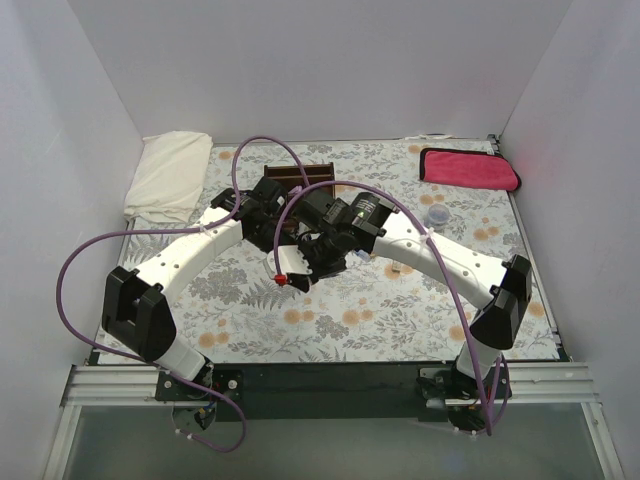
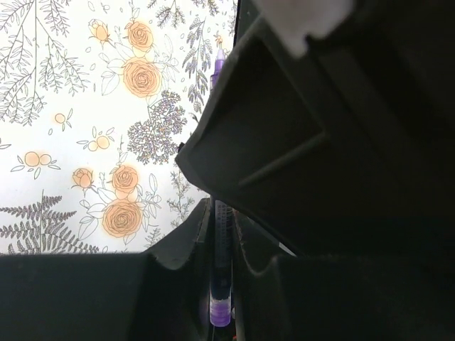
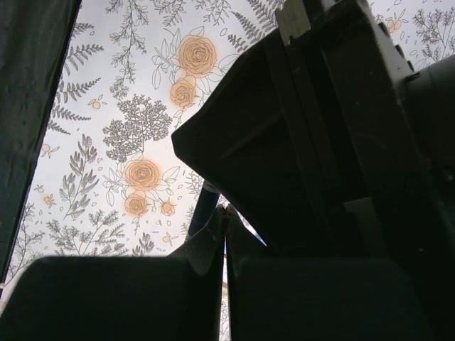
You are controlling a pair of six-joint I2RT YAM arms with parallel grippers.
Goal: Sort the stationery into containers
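In the left wrist view my left gripper is shut on a slim pen (image 2: 220, 305) with purple ends, partly hidden behind a black gripper body. In the right wrist view my right gripper is shut; a dark pen-like stick (image 3: 202, 213) shows just beyond its fingertips, and I cannot tell whether it is between them. In the top view both grippers meet at the table's middle, overlapping, so the pen is hidden there. A brown compartment organiser (image 1: 298, 172) stands behind them.
A red pouch (image 1: 468, 171) lies at the back right, a white cloth (image 1: 168, 175) at the back left. A small clear cup (image 1: 437, 215) sits behind the right arm. The front of the patterned table (image 1: 230, 320) is clear.
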